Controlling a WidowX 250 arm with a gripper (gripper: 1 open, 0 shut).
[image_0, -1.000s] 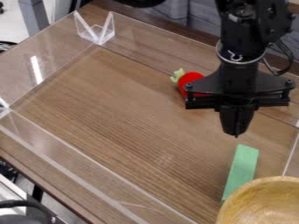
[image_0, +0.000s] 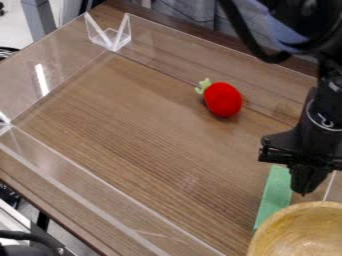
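Note:
My black gripper (image_0: 297, 163) is low at the right, over the upper part of a green strip (image_0: 273, 203) lying on the wooden table (image_0: 127, 130). Whether its fingers are open or closed around anything is hard to make out. A tan bowl (image_0: 301, 240) fills the bottom right corner, just below the green strip. A red object with a light green top (image_0: 222, 100) lies at the upper middle, away from the gripper.
A clear plastic item (image_0: 110, 32) stands at the upper left. The middle and left of the table are bare. Dark cables and parts lie beyond the table's lower left edge.
My gripper has moved right and down from beside the red object to the green strip, which it now partly covers.

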